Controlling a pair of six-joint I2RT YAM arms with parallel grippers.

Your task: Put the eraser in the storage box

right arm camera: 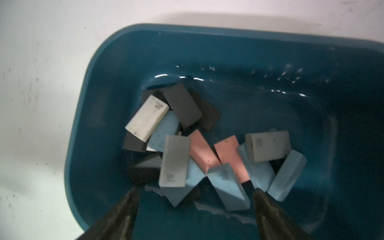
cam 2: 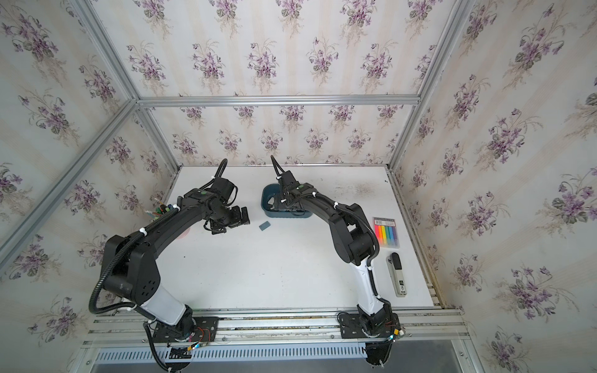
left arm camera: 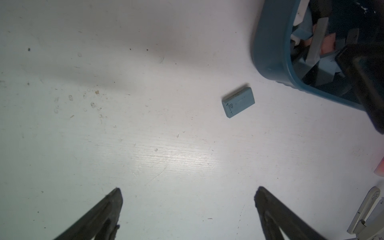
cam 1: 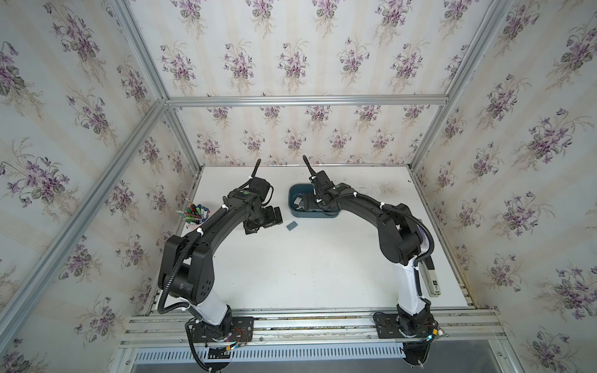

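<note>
A small blue-grey eraser (left arm camera: 238,102) lies on the white table just outside the dark teal storage box (right arm camera: 320,64), near its front left. The box (cam 2: 287,213) holds several erasers in grey, blue, pink, white and black. My left gripper hangs above the table left of that loose eraser (cam 1: 291,225), open with nothing between its fingers. My right gripper is over the box, its fingers apart at the frame's bottom edge, with no object clearly between them.
Pens (cam 1: 196,212) stand at the table's left edge. A pack of coloured highlighters (cam 2: 385,232) and a stapler (cam 2: 396,273) lie along the right edge. The front middle of the table is clear.
</note>
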